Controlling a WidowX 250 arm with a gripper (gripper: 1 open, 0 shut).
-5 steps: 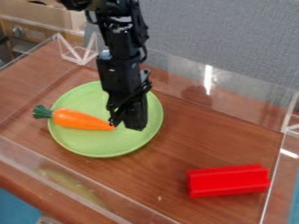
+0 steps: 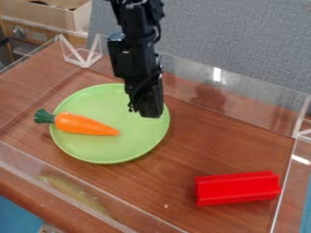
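An orange toy carrot [image 2: 85,124] with a green top lies on the left half of a light green plate [image 2: 109,151]. My black gripper [image 2: 145,107] hangs over the back right part of the plate, above and to the right of the carrot, shut, with nothing visible between its fingers.
A red block [image 2: 237,187] lies at the front right of the wooden table [image 2: 219,136]. Clear walls edge the table, with a grey wall [image 2: 243,45] behind and a cardboard box [image 2: 43,13] at the back left. The table between plate and block is clear.
My gripper has risen and moved back, away from the carrot. The carrot, plate and red block look unmoved.
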